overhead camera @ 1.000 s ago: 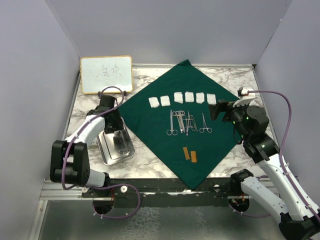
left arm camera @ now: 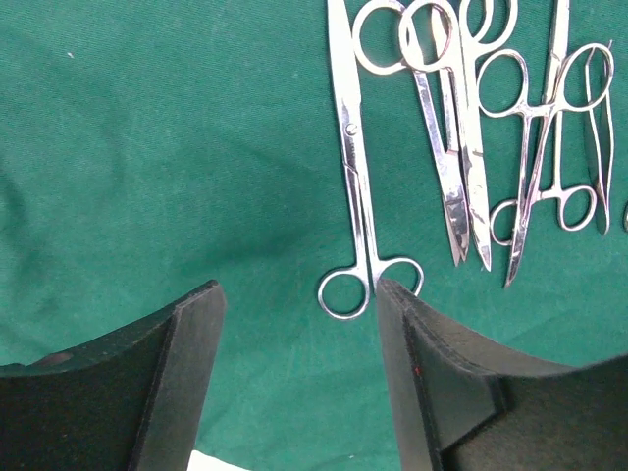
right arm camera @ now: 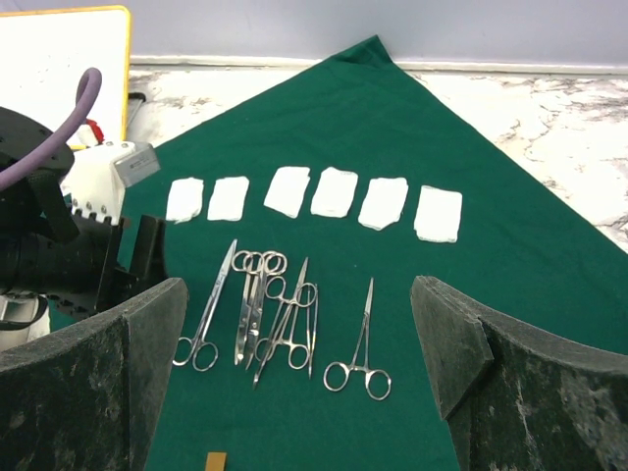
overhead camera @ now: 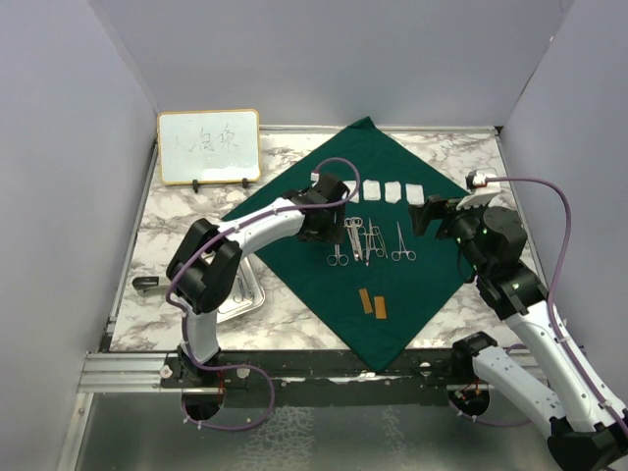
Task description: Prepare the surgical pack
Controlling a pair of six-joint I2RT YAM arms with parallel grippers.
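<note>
On the green cloth (overhead camera: pixel 402 304) lie surgical instruments: straight scissors (left arm camera: pixel 358 206) with ring handles, a cluster of overlapping scissors and clamps (left arm camera: pixel 471 147), and a separate clamp (right arm camera: pixel 363 353) to the right. My left gripper is open above the straight scissors, their rings between and just beyond its fingertips, holding nothing. My right gripper stands open and empty at the cloth's right side. A steel tray (overhead camera: pixel 242 307), partly hidden by the left arm, sits at the left with instruments in it.
Several white gauze pads (right arm camera: pixel 438 211) form a row behind the instruments. Two tan strips (overhead camera: pixel 380 307) lie in front. A whiteboard (overhead camera: pixel 209 147) stands at the back left. The front of the cloth is mostly clear.
My left arm has swung rightward from over the tray to above the straight scissors on the cloth. The right arm has not moved.
</note>
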